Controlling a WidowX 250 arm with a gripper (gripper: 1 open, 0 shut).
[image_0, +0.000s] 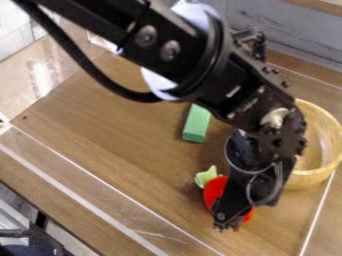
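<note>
My black gripper (235, 207) is lowered over a red round object (217, 190) with a light green leafy top (206, 177), lying on the wooden table in the lower right. The fingers straddle the red object and partly hide it; the gripper is open.
A green block (197, 123) lies behind, left of the arm. A pale bowl (318, 150) sits at the right, partly behind the gripper. The wooden surface (107, 140) to the left is clear.
</note>
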